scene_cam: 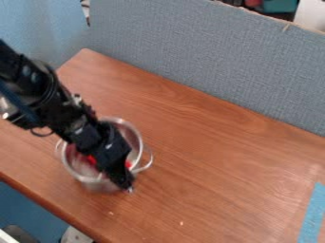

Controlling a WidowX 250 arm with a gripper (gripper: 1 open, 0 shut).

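Observation:
A steel pot (140, 142) with side handles stands on the wooden table's left front part. My black gripper (124, 178) reaches over it, its tip at the pot's right front. Something red (91, 161) shows inside the pot, mostly hidden by the arm. Whether the fingers are open or shut is unclear.
The wooden table (216, 161) is clear to the right and behind. A grey padded wall bounds the back, and a light-blue wall the left. A blue tape strip (313, 214) lies at the right edge.

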